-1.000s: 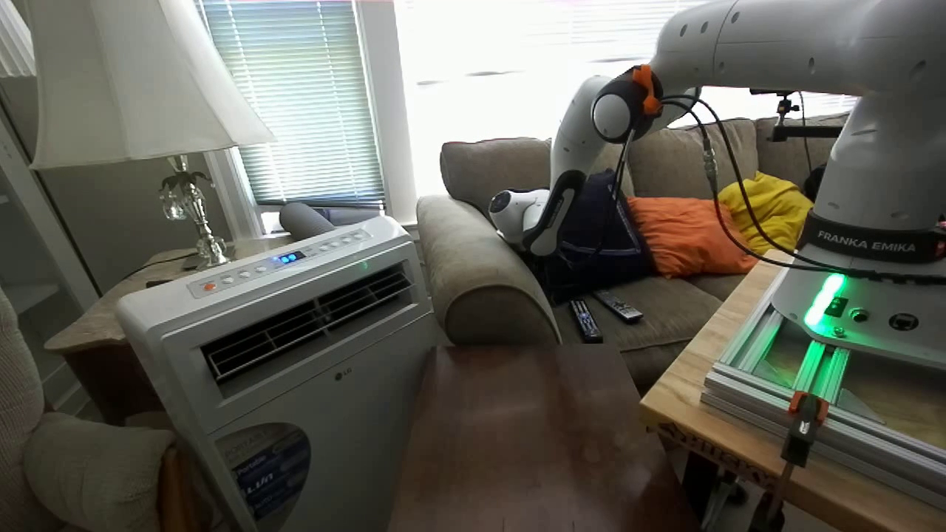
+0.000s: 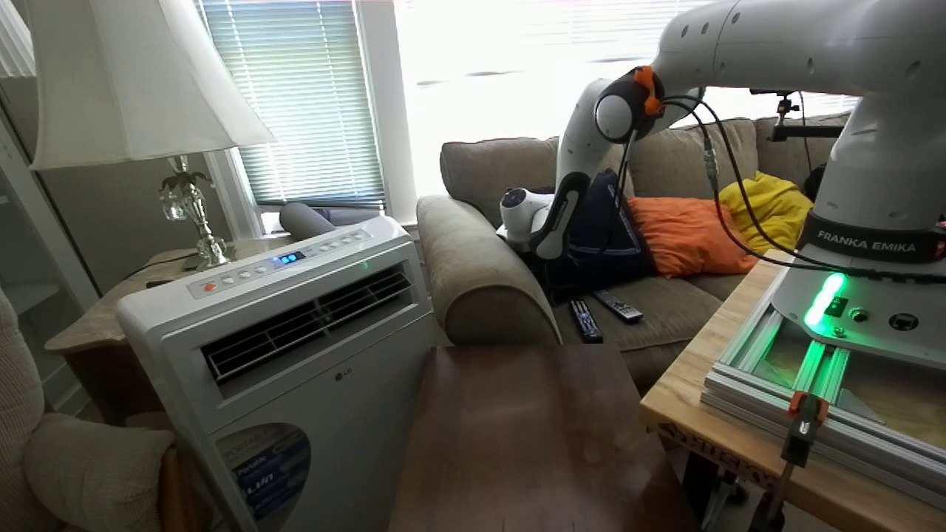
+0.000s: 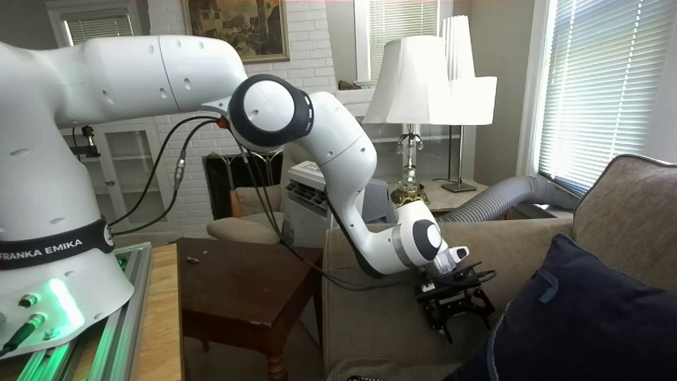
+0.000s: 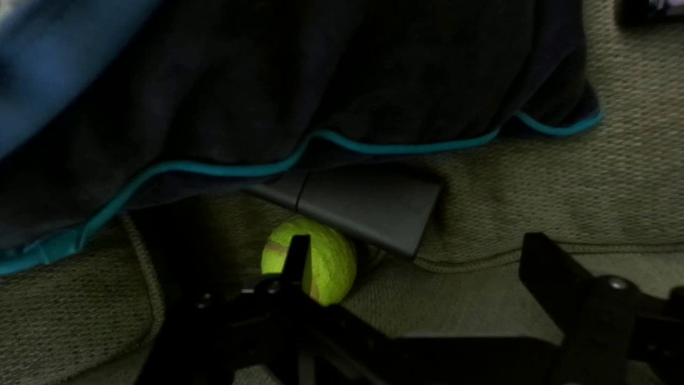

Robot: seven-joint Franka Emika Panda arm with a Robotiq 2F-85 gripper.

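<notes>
My gripper stands open in the wrist view, its two black fingers wide apart. Below the left finger point(image 4: 298, 260), and partly covered by it, lies a yellow-green tennis ball point(image 4: 333, 263) on the couch. Touching or close beside the ball is the end of a dark grey object point(image 4: 372, 199), whose other end disappears under the navy pillow point(image 4: 385, 77) with teal piping. Exterior view 2 has the gripper point(image 3: 466, 330) pointing down near the couch arm, left of the pillow. Neither exterior view shows the ball.
Two remotes lie on the couch seat, the left one point(image 2: 585, 321) and the right one point(image 2: 618, 306). Orange point(image 2: 687, 235) and yellow point(image 2: 771, 208) cushions sit farther along. The padded couch arm point(image 2: 483, 275) rises close to my gripper. A bare brown table point(image 2: 532, 434) stands in front.
In exterior view 1 my wrist has shifted slightly to the right and a little lower. The couch, pillows and remotes there look unchanged.
</notes>
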